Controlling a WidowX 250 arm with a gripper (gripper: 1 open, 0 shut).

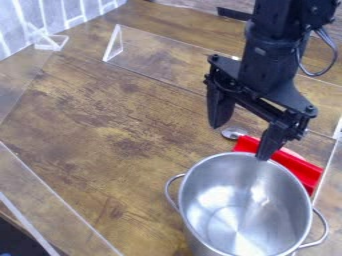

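The black gripper (241, 131) hangs from the arm at the upper right, over the back rim of a steel pot (241, 205) with two side handles, its fingers apart and nothing visible between them. Behind the pot, partly hidden, lies a red object (297, 165). A small metal piece (231, 133), perhaps a spoon, shows just beneath the left finger.
The wooden table (100, 120) is clear across its middle and left. Transparent panels stand along its back and left edges, and a pale wall with white lines (20, 25) is at the far top left.
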